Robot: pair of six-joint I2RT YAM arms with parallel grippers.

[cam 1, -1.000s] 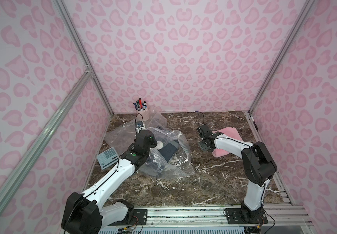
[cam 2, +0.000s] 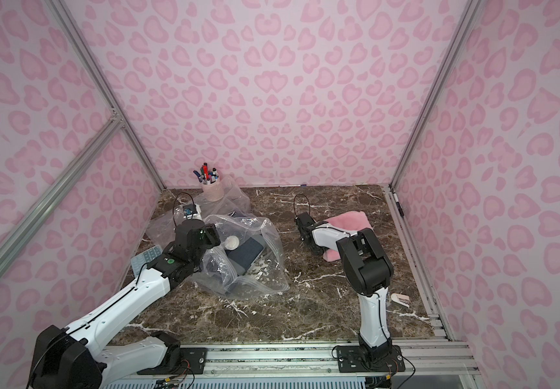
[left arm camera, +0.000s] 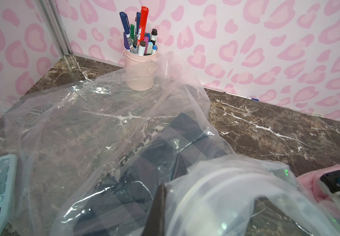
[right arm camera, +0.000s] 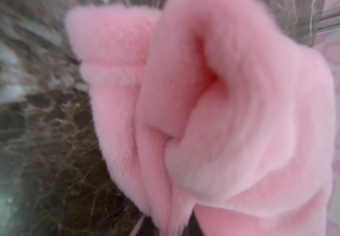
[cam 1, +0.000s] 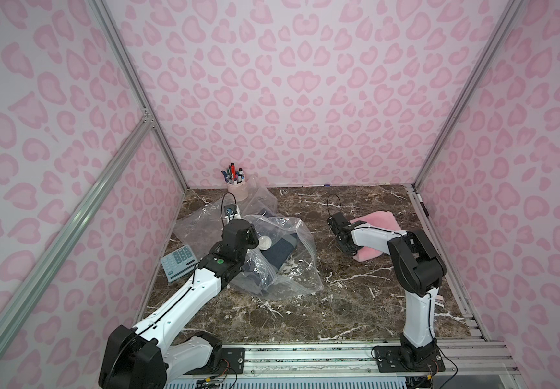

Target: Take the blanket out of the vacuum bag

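Observation:
The clear vacuum bag lies spread over the left-centre of the table, a white round valve on it. Dark checked cloth shows through its film. My left gripper is shut at the bag, whose raised film bunches against the one visible finger; the other is hidden. Outside the bag, on the right side, rests a fluffy pink blanket. My right gripper is low at its near edge, a pink fold between the dark fingers; how tightly they press it cannot be seen.
A pen cup stands at the back left, touching the bag's far end. The calculator sits left of the bag. Beyond the right arm lies a small pale object. Bare marble shows between bag and blanket and along the front.
My right arm has shifted a little to the left and its elbow has come in, with its gripper slightly lower at the blanket. The left arm has moved only slightly; the bag looks nearly the same.

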